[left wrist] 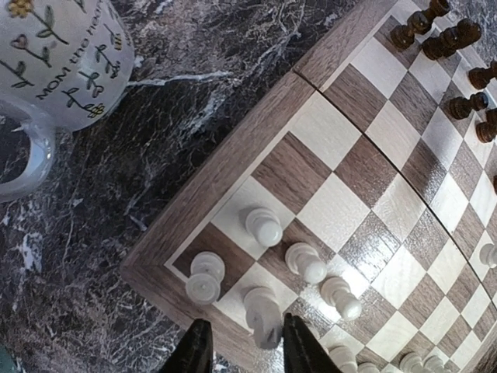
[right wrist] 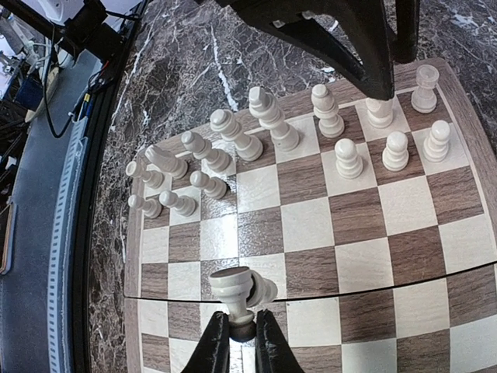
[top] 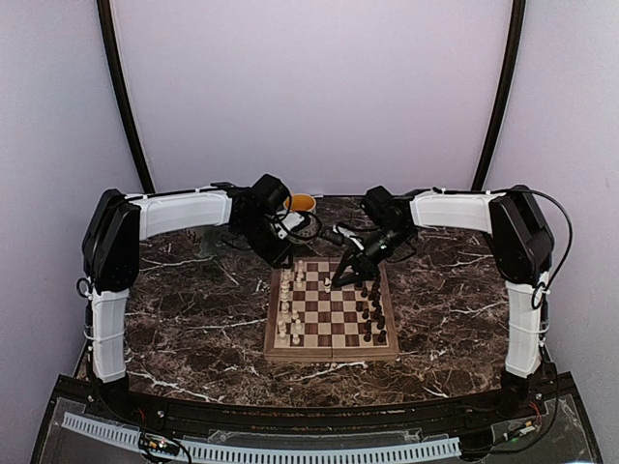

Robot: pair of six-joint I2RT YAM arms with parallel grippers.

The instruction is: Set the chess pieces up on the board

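White pieces stand in two rows along the left side of the chess board (top: 332, 354); dark pieces (top: 377, 314) line its right side. My left gripper is part open over the far left corner. Below and near its right finger is a white knight-like piece (left wrist: 262, 315); it appears clear of the grip. A corner piece (left wrist: 205, 278) stands to the left. Over mid-board, my right gripper is shut on a white piece (right wrist: 233, 289), which looks tilted, its broad brown-felted end uppermost. Another white shape (right wrist: 265, 291) shows just behind it.
A flowered white mug (left wrist: 74, 66) stands beyond the board's far edge, close to my left arm. Both grippers are near each other over the far half. Bare marble table (top: 445, 319) lies to either side.
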